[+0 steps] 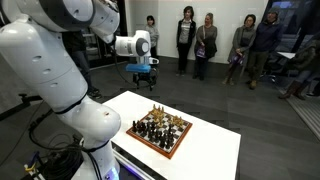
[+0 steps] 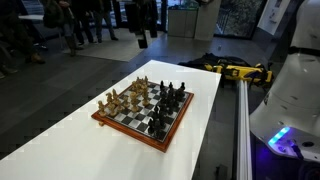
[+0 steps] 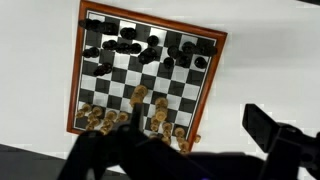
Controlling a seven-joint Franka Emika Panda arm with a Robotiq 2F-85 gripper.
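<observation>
A chessboard with a reddish-brown frame lies on the white table, seen from above in the wrist view. Black pieces stand towards one side of it and tan wooden pieces towards the other, a few of each further in on the squares. My gripper is open, its two dark fingers wide apart at the lower left and right of the wrist view. Nothing is held between them. In exterior view 2 the gripper hangs well above the table, clear of the pieces.
White tabletop is bare on both sides of the board. Several people stand behind the table, one in a light grey top well behind my gripper in exterior view 1. Cables lie near the arm's base.
</observation>
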